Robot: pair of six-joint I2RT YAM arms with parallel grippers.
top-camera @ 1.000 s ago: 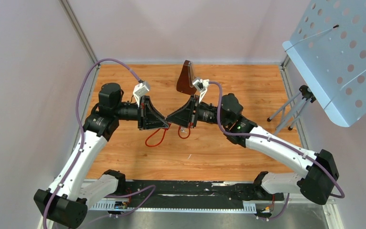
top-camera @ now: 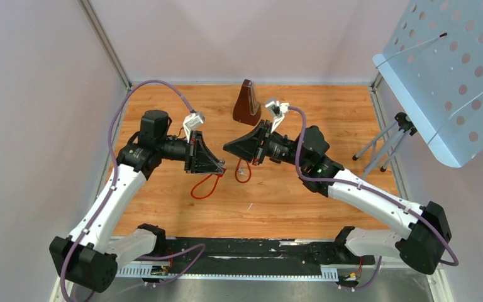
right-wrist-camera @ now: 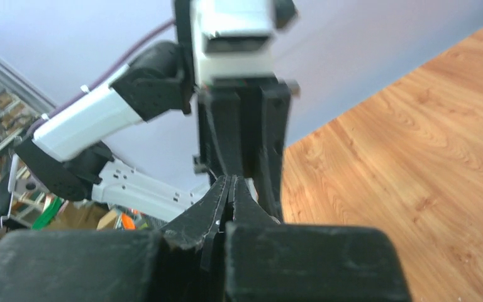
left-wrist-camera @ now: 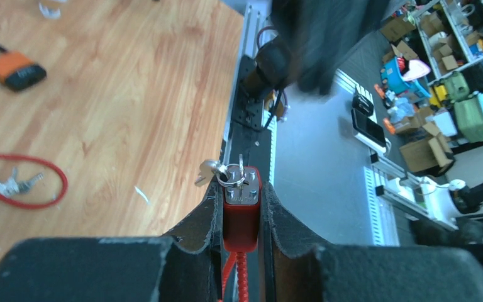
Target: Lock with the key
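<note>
A red lock with a silver end face is clasped between the fingers of my left gripper, clear of the table. At that silver end sit a key and a metal ring; how far in the key sits is hard to tell. The lock's red cord hangs below the fingers. My right gripper is shut, with nothing showing between its fingertips, a short gap away from the left one. It appears as a dark blur at the top of the left wrist view.
On the table lie an orange and black padlock and loose keys on a red cord. A brown metronome-shaped object stands at the back. The front of the tabletop is clear, and a tripod stands on the right.
The gripper tips met near the lock before; now they are apart. My right gripper has drawn back slightly to the right, and the left arm has shifted a little.
</note>
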